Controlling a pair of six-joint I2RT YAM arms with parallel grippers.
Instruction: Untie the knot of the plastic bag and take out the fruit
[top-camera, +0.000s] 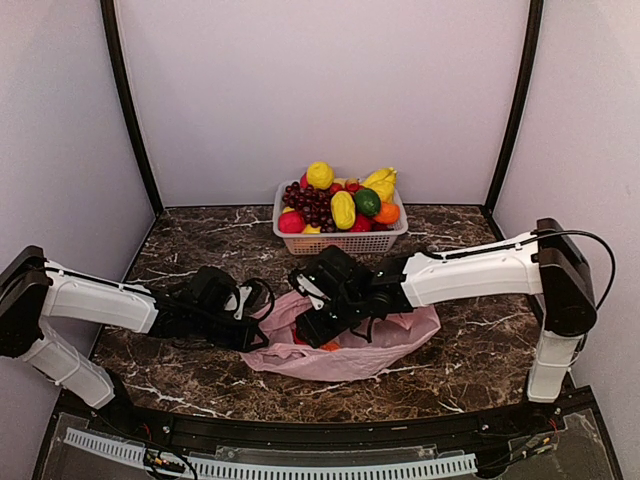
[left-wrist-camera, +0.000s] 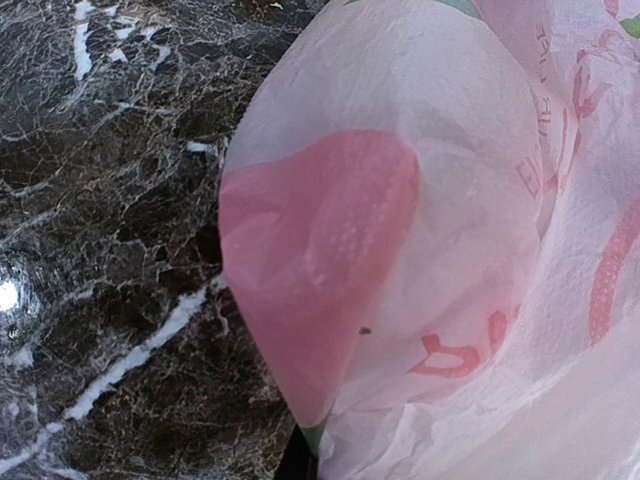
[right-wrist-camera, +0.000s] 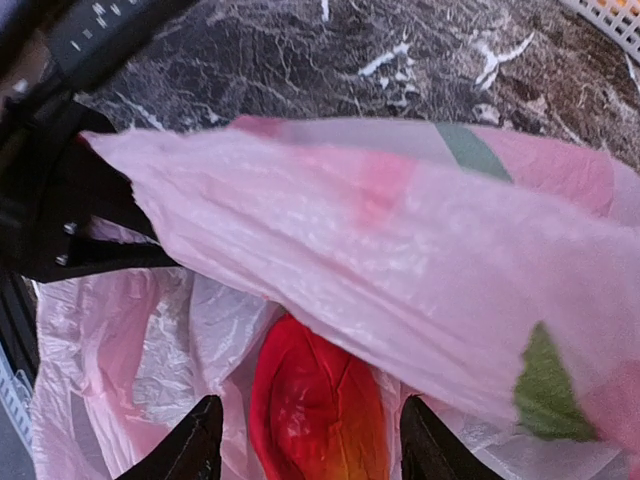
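The pink plastic bag (top-camera: 380, 355) lies opened on the front middle of the marble table. Inside it, a red-orange fruit (right-wrist-camera: 315, 410) sits between the fingers of my right gripper, which stands open over it. My left gripper (top-camera: 255, 340) is at the bag's left side, shut; in the left wrist view bag plastic (left-wrist-camera: 390, 250) fills much of the frame and its fingertips are mostly hidden. A fold of pink plastic hangs across the upper part of the right wrist view.
A grey basket (top-camera: 298, 244) heaped with fruit stands at the back middle. Bare marble table (top-camera: 180, 240) shows at the back left and along the front. Walls bound the sides and back.
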